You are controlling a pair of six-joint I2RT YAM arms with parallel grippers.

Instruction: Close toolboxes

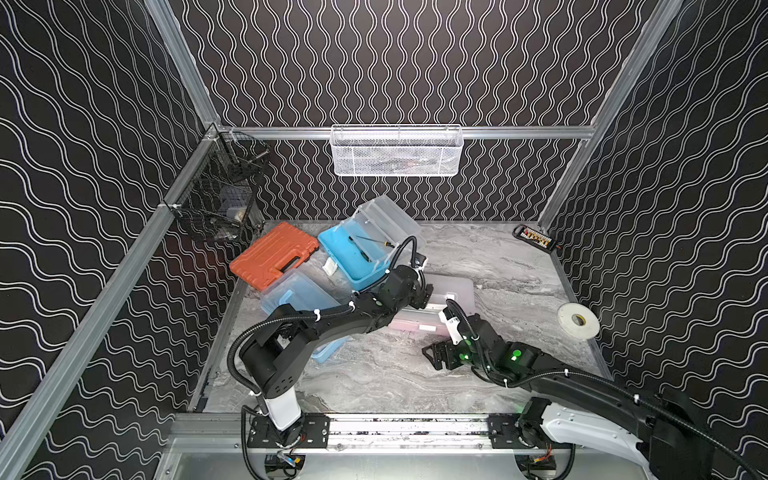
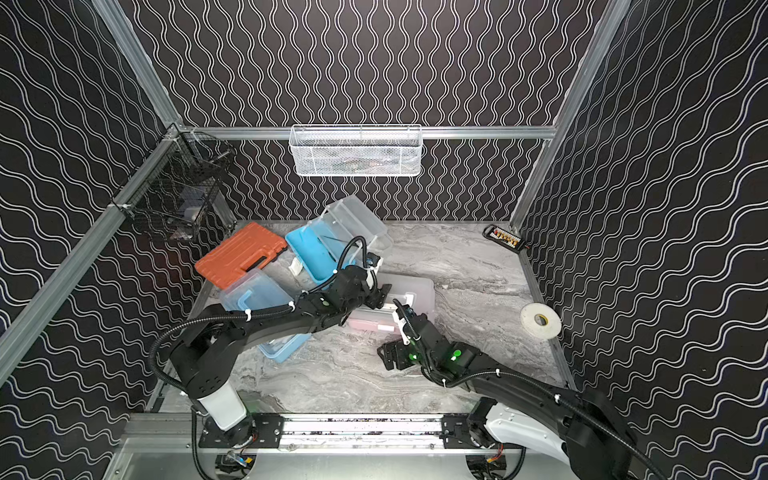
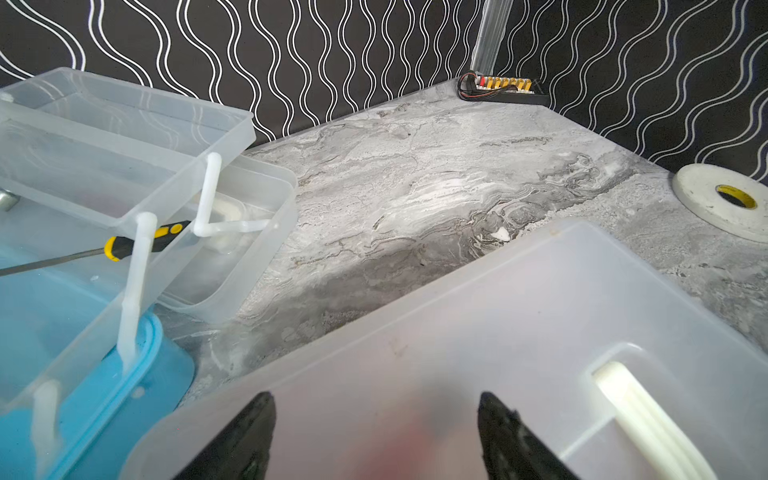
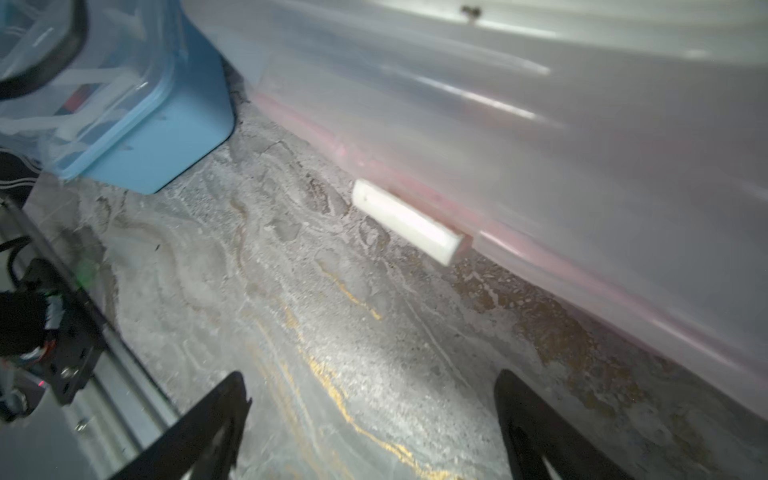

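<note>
The pink toolbox (image 1: pixel 452 297) stands mid-table with its frosted lid (image 3: pixel 448 336) lying down over the base. Its white front latch (image 4: pixel 406 220) sticks outward. Over the lid hangs my left gripper, its fingers apart and nothing held between them. My right gripper is open and empty in front of the box, above bare table. Behind, the bright blue toolbox (image 1: pixel 340 252) has its clear lid (image 1: pixel 392 216) swung back, a screwdriver (image 3: pixel 148 240) inside. A clear-lidded blue toolbox (image 1: pixel 297 292) at left is partly hidden by my left arm.
An orange case (image 1: pixel 274 254) lies shut at the back left. A tape roll (image 1: pixel 577 321) and a small black board (image 1: pixel 533 237) sit along the right side. Table room is free at the back right and in front of the pink box.
</note>
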